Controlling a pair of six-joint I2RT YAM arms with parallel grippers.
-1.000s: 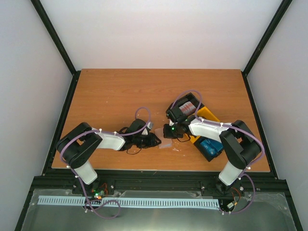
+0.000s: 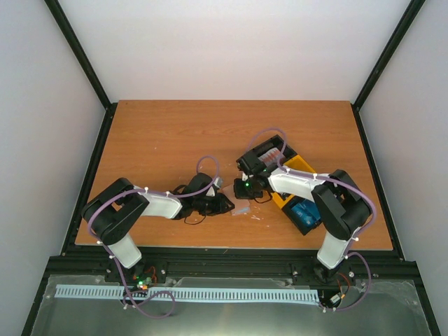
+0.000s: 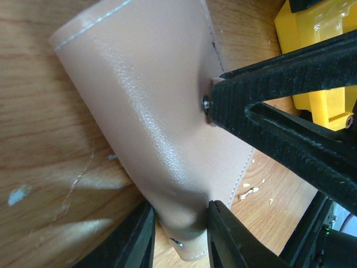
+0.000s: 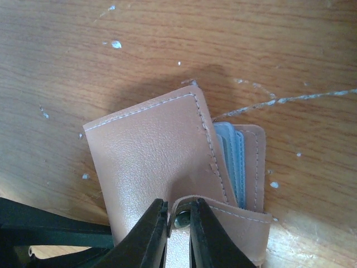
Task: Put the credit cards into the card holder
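Note:
The pinkish-tan leather card holder [image 2: 241, 207] is on the table between both arms. Its smooth, bulging cover [image 3: 145, 100] fills the left wrist view, where my left gripper is shut on one end, squeezing the leather together. My right gripper is shut on the holder's closing strap [image 4: 237, 226], close to the snap button [image 4: 182, 219], and the strap is bent up off the cover. Bluish layered edges [image 4: 233, 162] show inside the holder's open side; whether these are cards or sleeves I cannot tell. No loose credit card can be made out.
A black and yellow box [image 2: 301, 165] stands right of the holder, partly under my right arm, with a blue item [image 2: 306, 212] in its near compartment. Small white scraps [image 2: 256, 217] lie near the holder. The table's left and back areas are clear.
My right gripper has shifted slightly left, toward the holder and my left gripper. The left arm and the box have stayed in place.

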